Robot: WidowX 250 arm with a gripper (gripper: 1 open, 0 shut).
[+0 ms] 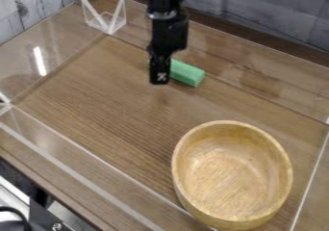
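My black gripper (160,75) is low over the wooden table (90,115), just left of a green block (186,72) and partly in front of it. The fingertips are small and dark here, and nothing shows held between them. The green block lies at an angle on the table, upper middle of the view.
A large light wooden bowl (232,187) sits at the lower right. The left and middle of the table are clear. Pale brackets stand at the far left and top left edges, and the table's back edge runs along the top.
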